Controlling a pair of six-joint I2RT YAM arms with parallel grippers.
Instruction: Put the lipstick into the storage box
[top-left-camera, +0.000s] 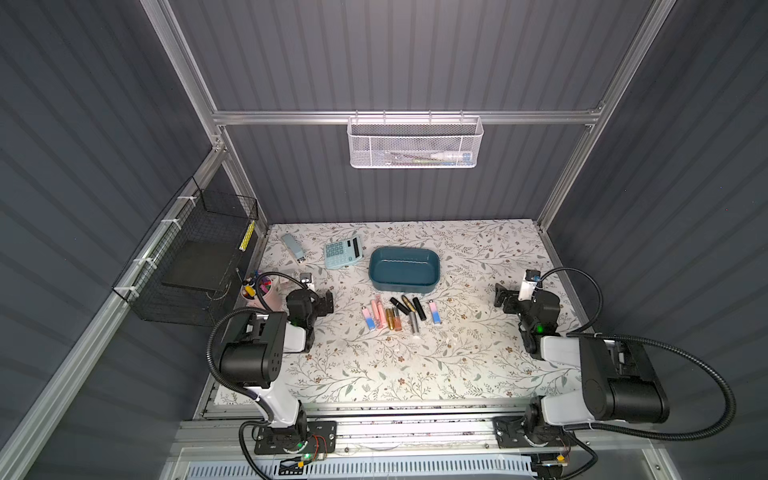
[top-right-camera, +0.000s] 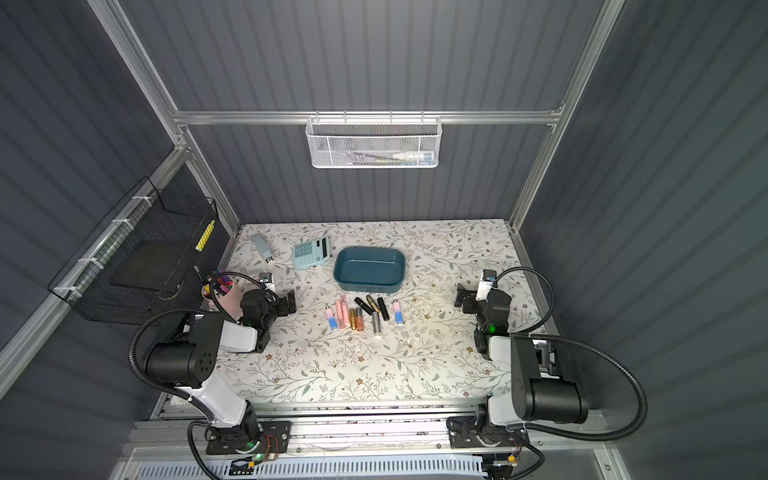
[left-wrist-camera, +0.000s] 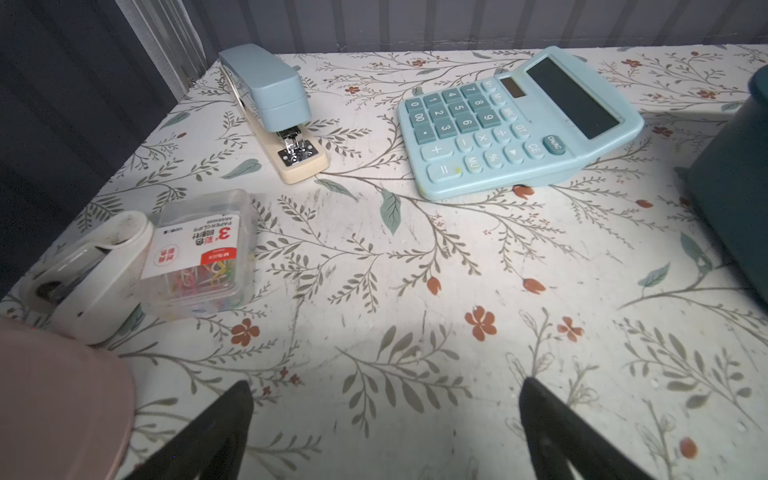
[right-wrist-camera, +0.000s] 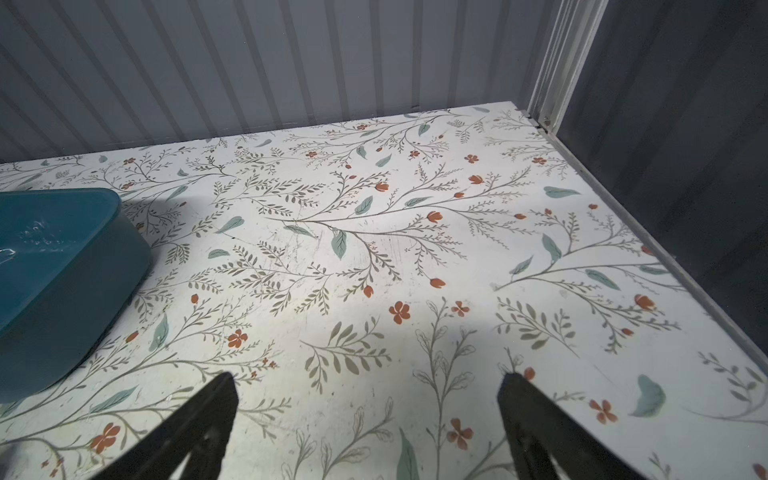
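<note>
A teal storage box stands at the middle of the table, and its floor looks bare. Just in front of it lies a cluster of several lipsticks: pink tubes, gold ones, black ones, a silver one and pink-and-blue ones. To the left of the cluster, apart from it, my left gripper is open and empty over bare table. My right gripper is open too, well to the right of the box, with nothing between its fingers.
A calculator and a stapler lie at the back left. Near my left gripper are a paper-clip box, a white object and a pink pen cup. A black wire basket hangs left. The right side is clear.
</note>
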